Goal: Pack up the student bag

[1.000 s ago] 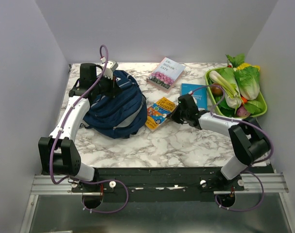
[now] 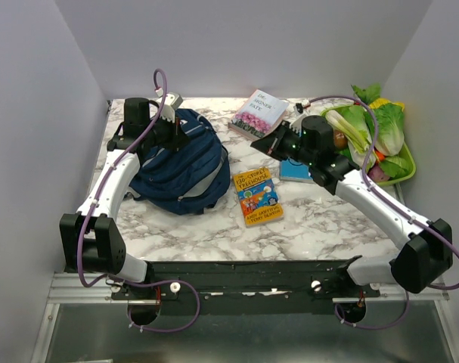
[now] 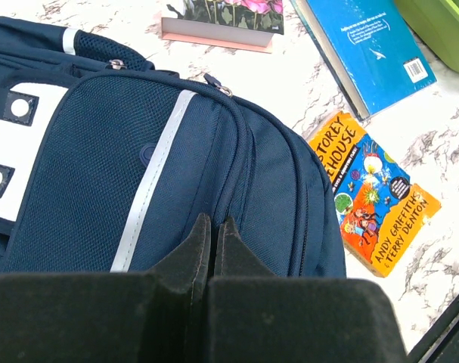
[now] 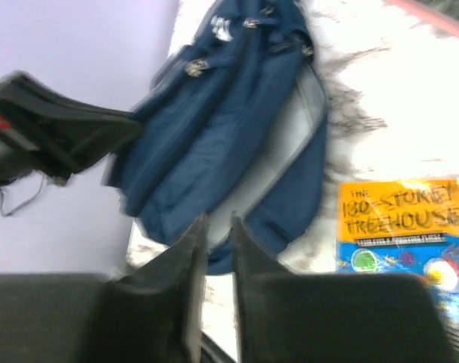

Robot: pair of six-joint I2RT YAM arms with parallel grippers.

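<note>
The navy backpack [image 2: 184, 181] lies on the marble table at left, with my left gripper [image 2: 180, 140] shut over its top, nothing visible between the fingers. My right gripper [image 2: 259, 145] is shut and raised above the middle of the table, empty; its wrist view is blurred. An orange Treehouse book [image 2: 257, 195] [image 3: 373, 193] [image 4: 403, 219] lies flat to the right of the backpack. A pink-flowered book [image 2: 257, 113] lies at the back, and a blue book [image 2: 293, 172] [image 3: 365, 49] is partly hidden under the right arm.
A green basket [image 2: 401, 174] of vegetables stands at the back right. Grey walls bound the table at the back and sides. The front middle and right of the table are bare marble.
My right gripper has risen and moved back, away from the orange book. The left arm is unmoved.
</note>
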